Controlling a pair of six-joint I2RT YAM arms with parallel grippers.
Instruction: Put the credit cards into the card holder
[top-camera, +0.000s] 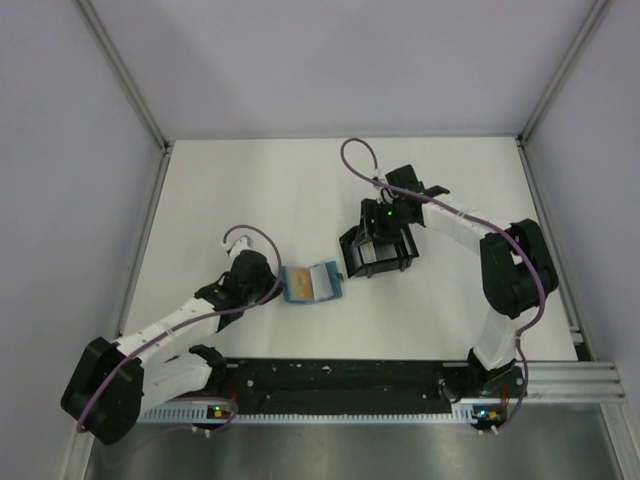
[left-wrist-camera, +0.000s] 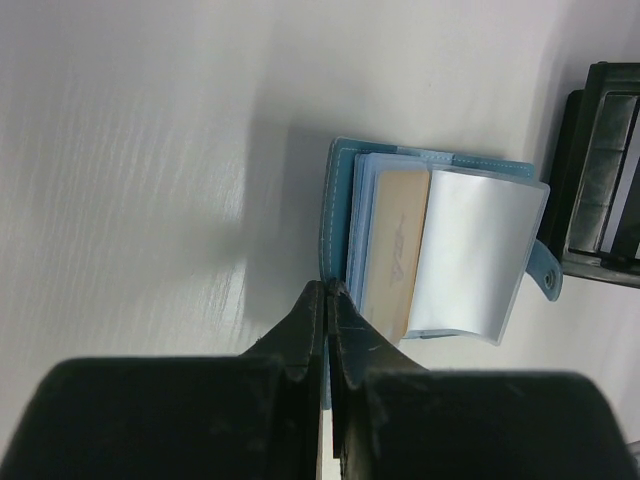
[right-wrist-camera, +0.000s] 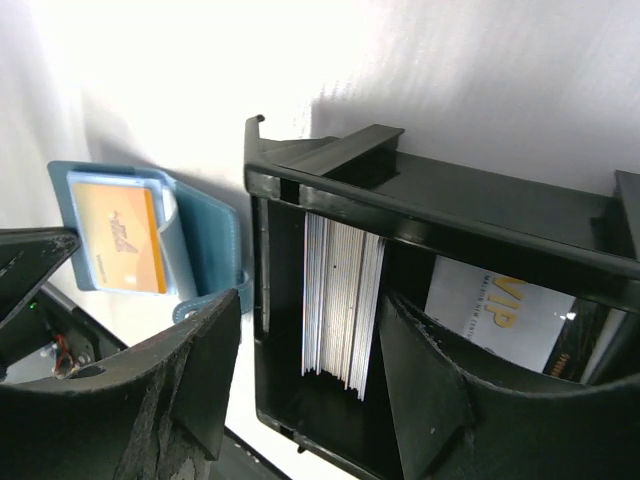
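A blue card holder (top-camera: 330, 282) lies open on the table with tan and white cards (left-wrist-camera: 480, 250) showing. My left gripper is shut at its left edge; whether anything thin is between the tips is unclear. My right gripper is part open over the black organiser (right-wrist-camera: 480, 200), its fingers on either side of a stack of cards seen edge-on (right-wrist-camera: 340, 300) in a compartment. A VIP card (right-wrist-camera: 490, 310) lies in the compartment beside it.
The table (top-camera: 250, 170) is clear behind and in front of the holder. The organiser stands just right of the holder.
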